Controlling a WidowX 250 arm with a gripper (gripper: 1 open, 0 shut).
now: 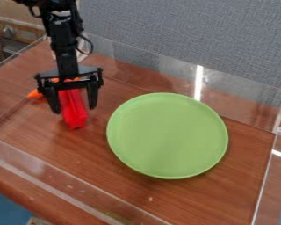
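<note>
My black gripper (73, 98) hangs over the left part of the wooden table, its fingers open on either side of a red rectangular block (74, 112) lying beneath it. An orange object, partly hidden behind the gripper, shows at its left (36, 93). A large round green plate (167, 135) rests on the right half of the table.
Clear low panels edge the table (131, 193), with a grey speckled wall (190, 35) behind. Bare wood shows in front of the block and around the plate.
</note>
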